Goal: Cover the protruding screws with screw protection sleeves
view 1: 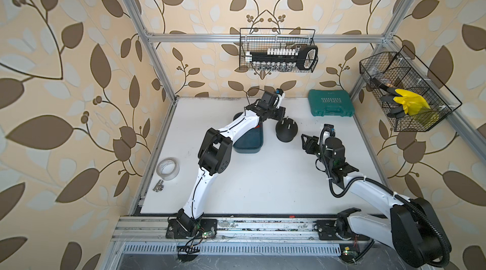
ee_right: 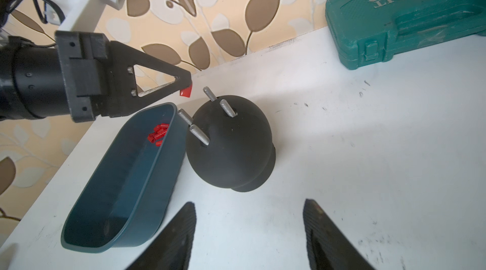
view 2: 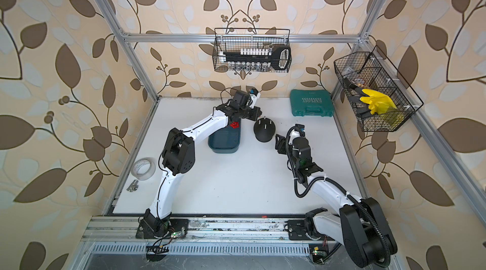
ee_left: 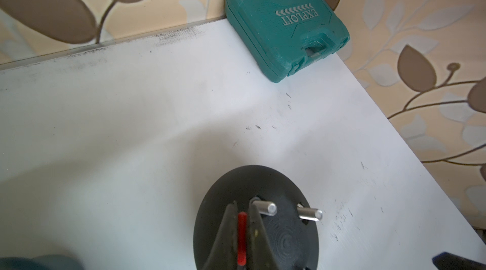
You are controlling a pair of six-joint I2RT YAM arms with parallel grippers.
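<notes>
A black dome on a stand carries several bare silver screws. My left gripper is shut on a red sleeve, which pokes out below the fingertips just above and beside the screws in the right wrist view. More red sleeves lie in the blue-grey tray left of the dome. My right gripper is open, facing the dome from the right, with nothing between its fingers.
A green case lies at the back right. A tape roll and a small metal piece lie at the left edge. Wire baskets hang on the frame above. The front middle of the table is clear.
</notes>
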